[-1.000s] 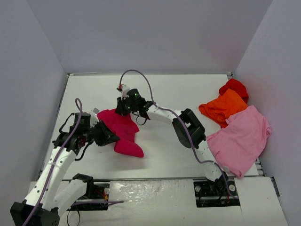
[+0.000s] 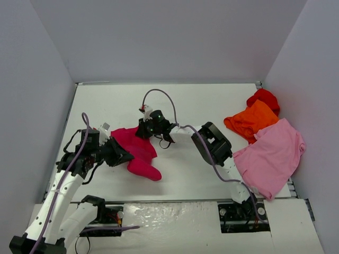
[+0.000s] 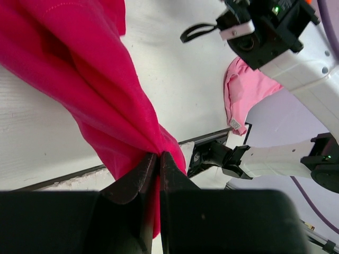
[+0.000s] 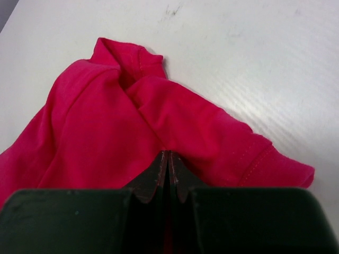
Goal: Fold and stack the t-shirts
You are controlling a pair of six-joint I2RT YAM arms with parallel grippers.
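A crimson t-shirt [image 2: 144, 151] hangs in loose folds between my two grippers at the left of the table. My left gripper is shut on it, and cloth drops below the fingertips in the left wrist view. On the shirt's far side, my right gripper [image 2: 141, 135] is closed; in the right wrist view creases in the crimson cloth [image 4: 100, 127] run to its fingertips, and a little red shows between the fingers. A sleeve-like hem [image 4: 265, 161] lies to the right of them. The arms hide parts of the shirt.
At the table's right lie an orange shirt [image 2: 251, 120], a red cloth [image 2: 266, 99] partly under it, and a spread pink shirt [image 2: 273, 156] reaching the right wall. The back and middle of the white table [image 2: 212, 100] are bare. Grey walls close in the sides.
My right gripper has moved slightly rightward and toward the front, and its cable has shifted with it. The left gripper is nearly still; the shirts at the right have not moved.
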